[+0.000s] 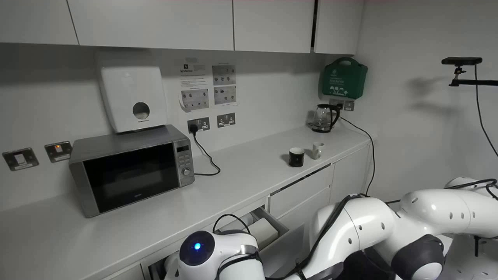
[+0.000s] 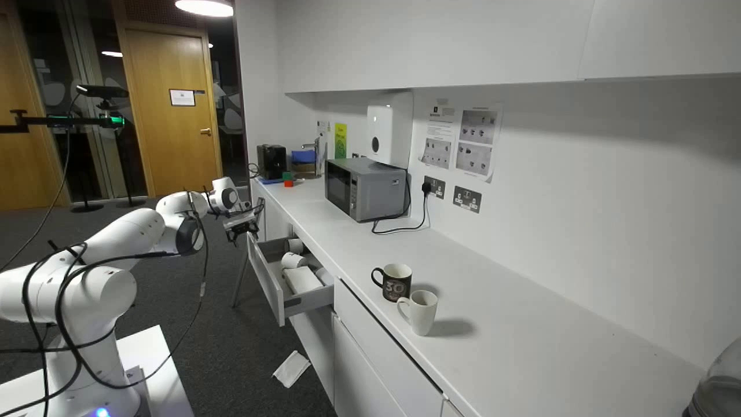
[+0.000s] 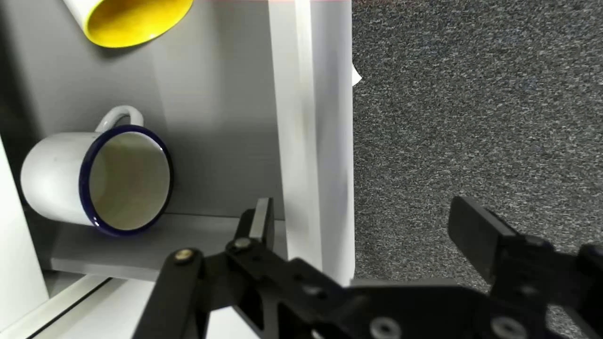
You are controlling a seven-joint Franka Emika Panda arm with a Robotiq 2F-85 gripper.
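The open drawer [image 2: 310,299] under the counter holds mugs lying on their sides. In the wrist view these include a white mug with a blue rim [image 3: 56,169] and a white mug with a yellow inside [image 3: 138,22]. My gripper is open at the drawer's end, its fingers far apart. One finger [image 3: 261,220] appears over the drawer's inside, the other over the carpet, with the drawer's front panel [image 3: 305,141] between them in this view. Whether either finger touches the panel cannot be told. Exterior view 1 hides the fingers behind the arm.
On the counter stand a black mug [image 2: 396,284], a white mug [image 2: 421,312] and a microwave [image 2: 378,189]. A white packet [image 2: 303,280] lies in the drawer. Some white paper [image 2: 291,368] is on the floor. Open carpet lies in front of the drawer.
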